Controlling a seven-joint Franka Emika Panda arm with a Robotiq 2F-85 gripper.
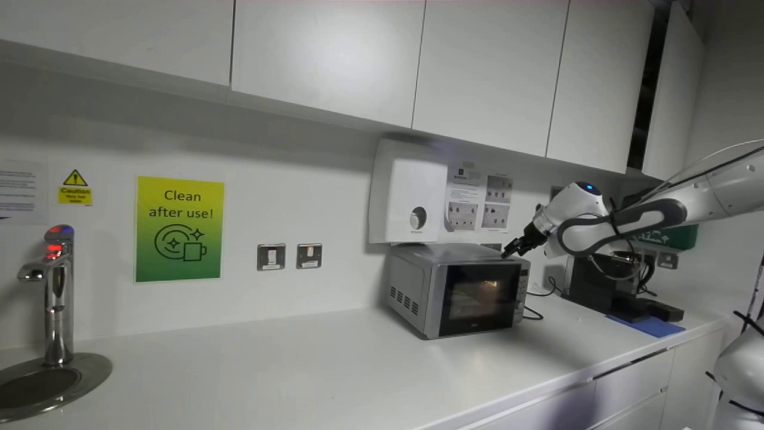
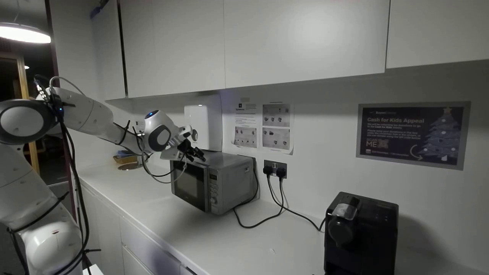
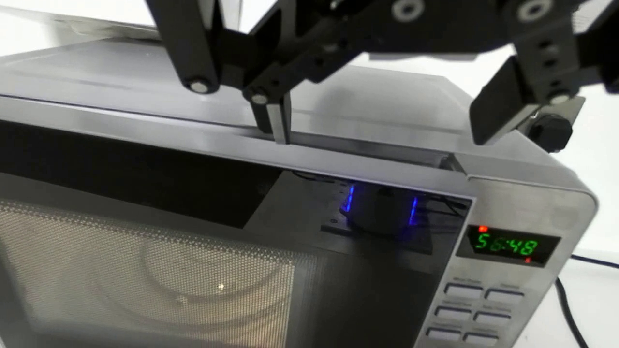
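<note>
A silver microwave (image 1: 419,279) stands on the counter, its dark glass door (image 2: 191,184) facing the front. My gripper is open over the door's top edge, with its fingers wide apart. One fingertip (image 3: 281,126) overlaps the narrow recess (image 3: 377,148) behind that edge; whether it touches the metal I cannot tell. The other finger's pad (image 3: 500,107) is farther right, above the casing near the control panel (image 3: 510,217). Nothing shows between the fingers. Warm light shines through the door's mesh window (image 3: 191,284), and a glass turntable is faintly visible inside.
A white dispenser (image 1: 408,190) hangs on the wall above the microwave, under the cupboards (image 1: 487,64). Cables (image 2: 247,226) run over the counter toward a black coffee machine (image 2: 369,238). Left of the microwave, the counter (image 1: 286,365) is clear up to the sink (image 1: 96,365).
</note>
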